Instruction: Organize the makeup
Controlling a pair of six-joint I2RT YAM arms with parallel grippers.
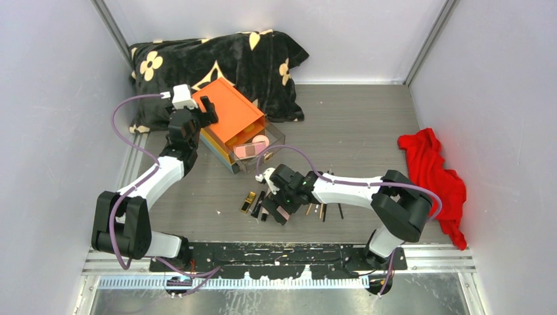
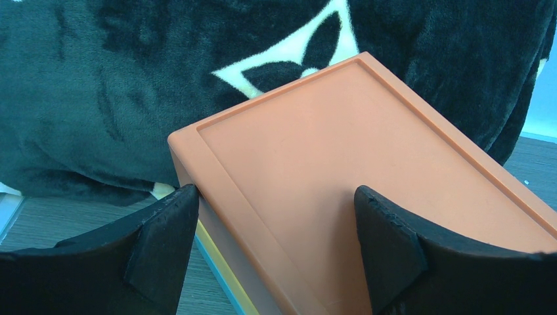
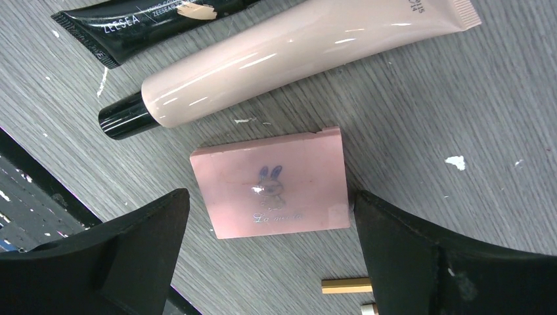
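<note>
An orange-lidded organizer (image 1: 226, 108) stands at upper middle, a clear drawer out with pink items inside. My left gripper is at its lid (image 2: 282, 151), part open, one finger at the lid's left edge and the other over the top. In the right wrist view my right gripper is open low over a pink compact (image 3: 269, 177), a finger at either side. A pink tube (image 3: 276, 56) with black cap and a black tube (image 3: 157, 23) lie beyond it. Gold items (image 1: 248, 202) and several thin pencils or brushes (image 1: 340, 210) lie on the table.
A black flowered blanket (image 1: 171, 65) lies behind the organizer. A red cloth (image 1: 433, 177) lies at the right. The table's back right (image 1: 348, 118) is clear; its front edge is close to the compact.
</note>
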